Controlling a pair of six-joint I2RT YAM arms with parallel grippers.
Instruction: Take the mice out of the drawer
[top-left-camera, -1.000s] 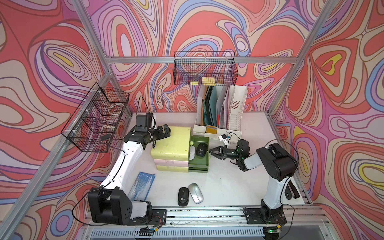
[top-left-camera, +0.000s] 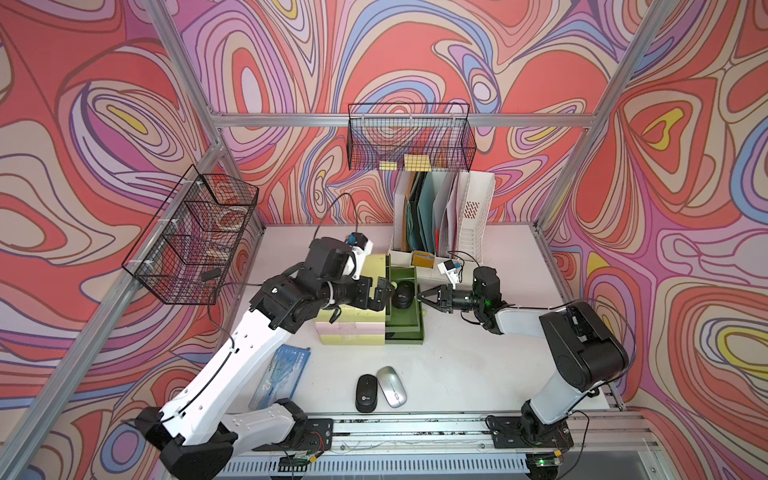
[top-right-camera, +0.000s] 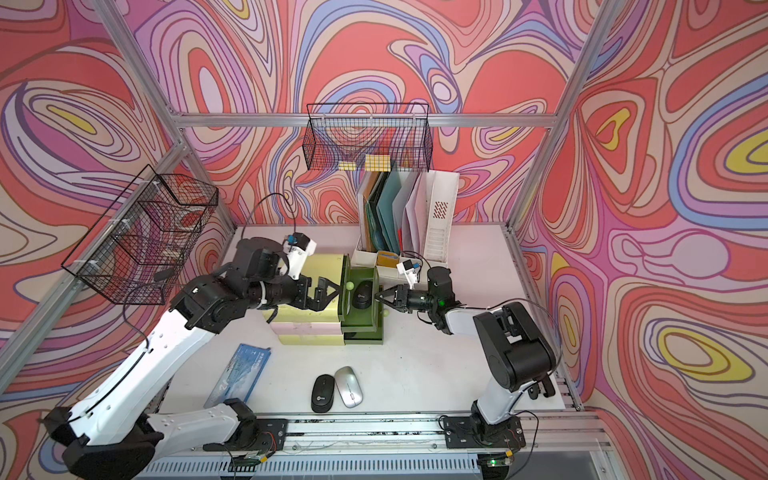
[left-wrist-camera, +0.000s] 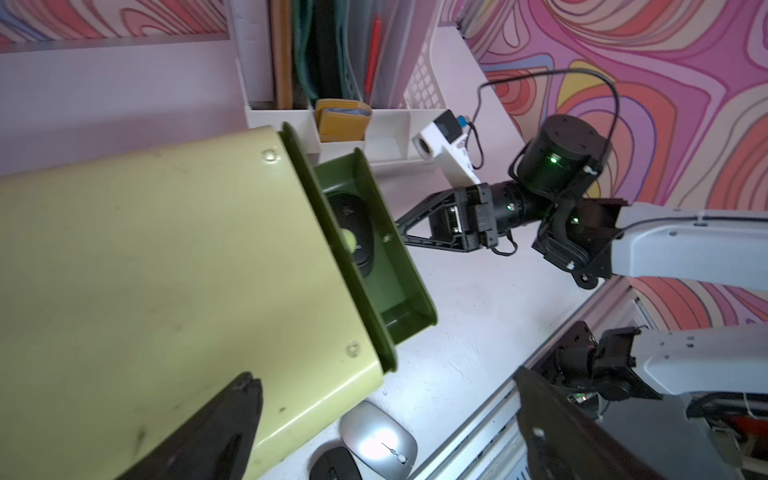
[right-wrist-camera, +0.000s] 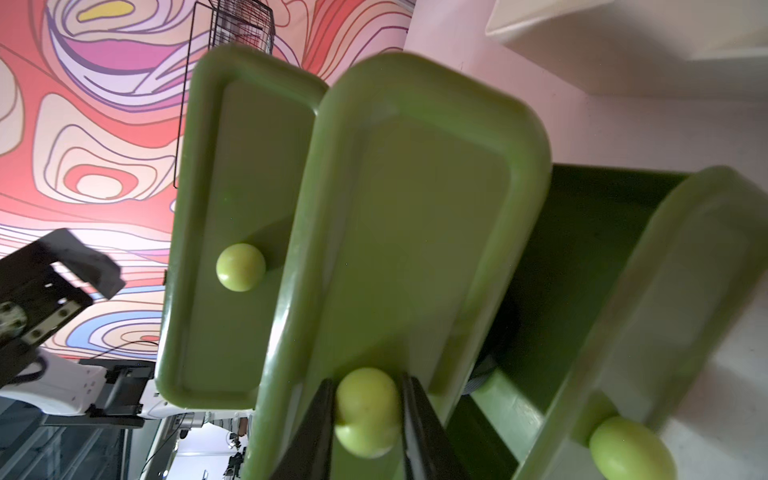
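Observation:
The yellow cabinet has a green drawer pulled out to the right. Inside it lies a black mouse. Two mice rest on the table in front of the cabinet: a black one and a silver one. My right gripper is shut on the drawer's round yellow-green knob. Above the cabinet top, beside the drawer, my left gripper stands open and empty, its fingers wide apart. The drawer's inner end is partly hidden in the top left view.
Behind the cabinet stands a white file holder with folders. A blue packet lies at the table's left. Other green drawer fronts with knobs flank the pulled one. The table's front right has a few dark objects on it.
My left arm has swung right and forward, from the cabinet's left side toward the drawer. The cabinet and drawer sit slightly farther right. A pale mouse seen in the drawer earlier no longer shows.

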